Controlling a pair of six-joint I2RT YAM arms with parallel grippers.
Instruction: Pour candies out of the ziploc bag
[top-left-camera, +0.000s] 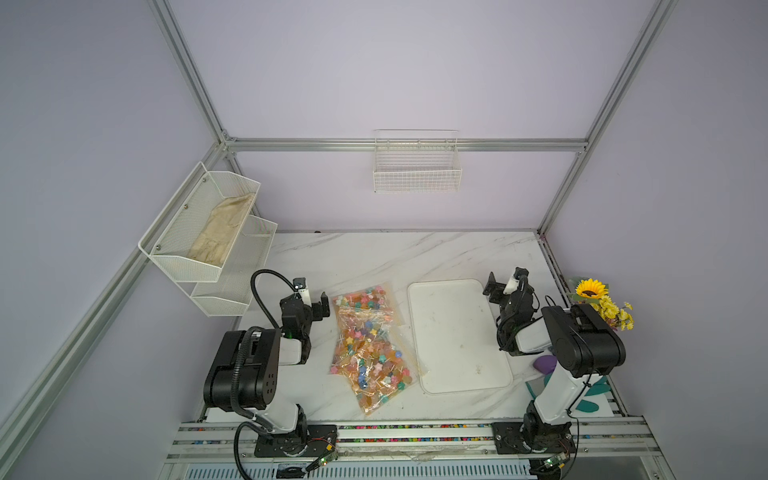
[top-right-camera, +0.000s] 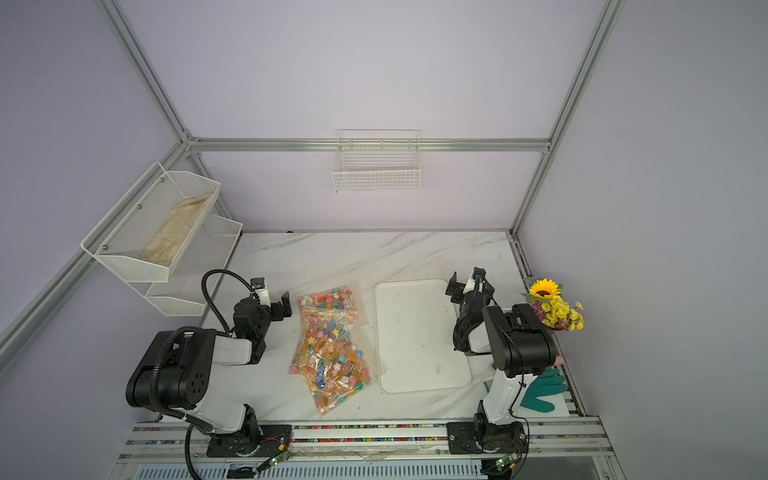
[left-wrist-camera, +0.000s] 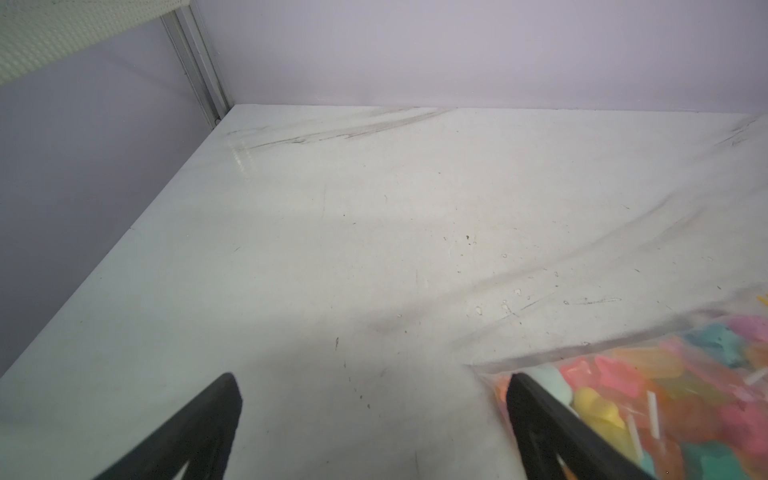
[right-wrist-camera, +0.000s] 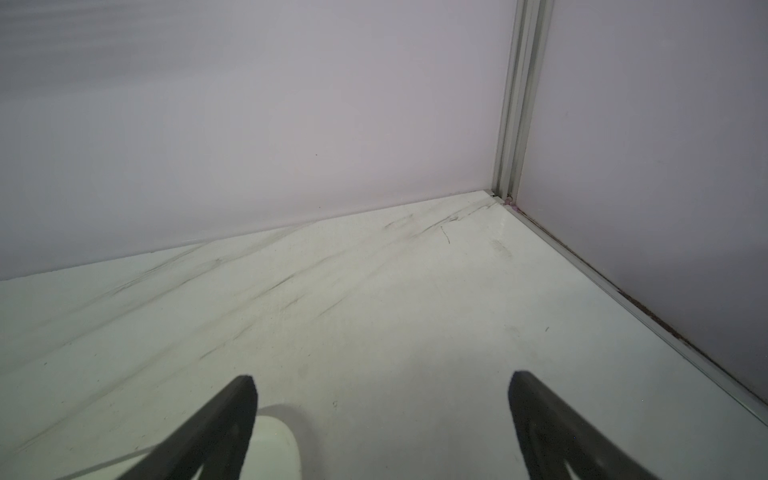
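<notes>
Clear ziploc bags of colourful star-shaped candies (top-left-camera: 368, 360) lie on the table left of centre, overlapping, beside an empty white tray (top-left-camera: 458, 336). My left gripper (top-left-camera: 310, 301) stands just left of the bags, open with nothing between its fingers; in the left wrist view a bag corner (left-wrist-camera: 640, 392) shows by its right finger. My right gripper (top-left-camera: 497, 286) is open and empty over the tray's back right corner, whose rounded edge shows low in the right wrist view.
White mesh shelves (top-left-camera: 208, 240) hang on the left wall, a wire basket (top-left-camera: 416, 180) on the back wall. Sunflowers (top-left-camera: 592, 289) stand at the right. The back of the marble table (top-left-camera: 400, 256) is clear.
</notes>
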